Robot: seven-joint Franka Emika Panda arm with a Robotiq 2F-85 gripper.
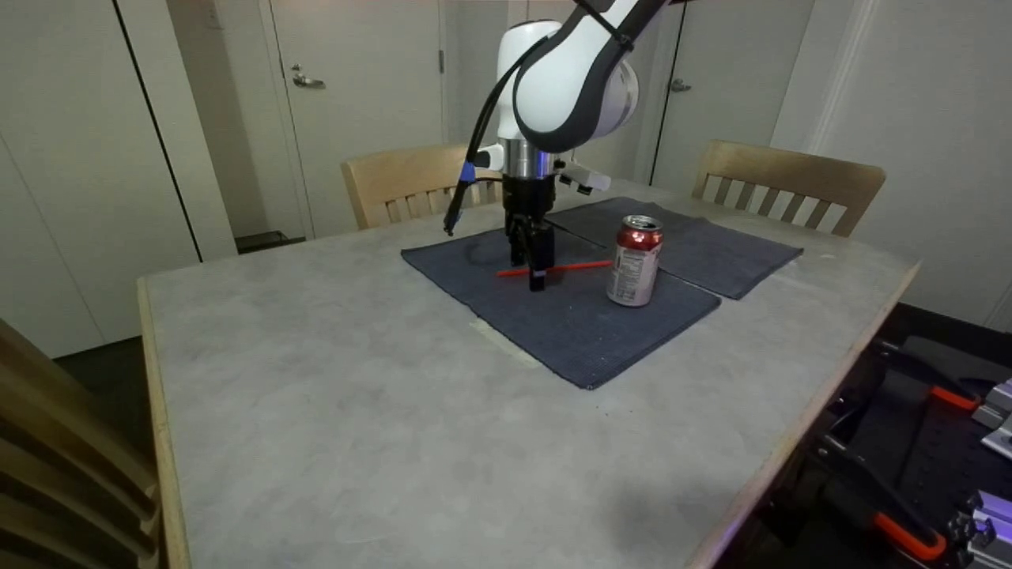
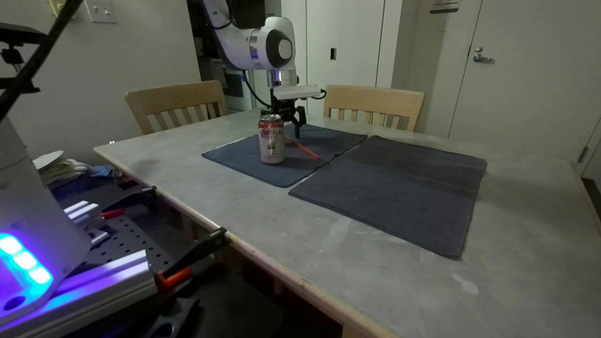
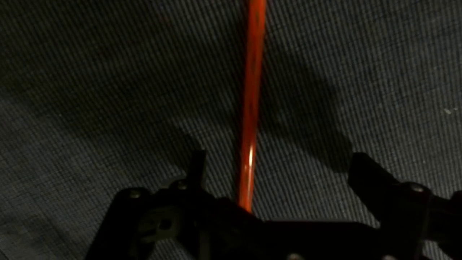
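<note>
A thin red-orange stick (image 1: 580, 266), perhaps a straw, lies flat on a dark grey cloth (image 1: 588, 341). My gripper (image 1: 534, 275) points straight down over its left part in the first exterior view. From the wrist camera, the stick (image 3: 252, 95) runs between the two spread fingertips, closer to the left one and apart from both. The fingers stand open; the stick's near end passes out of sight behind the gripper body. A red and white soda can (image 1: 635, 264) stands upright near the stick's other end, and also shows in the second exterior view, in front of the gripper (image 2: 299, 126).
A second dark cloth (image 2: 394, 197) lies flat beside the first, with nothing on it. Much of the grey tabletop (image 1: 360, 398) is bare. Wooden chairs (image 1: 792, 180) stand along the far edge. Clamps (image 2: 191, 256) and metal rails sit beyond the table's side.
</note>
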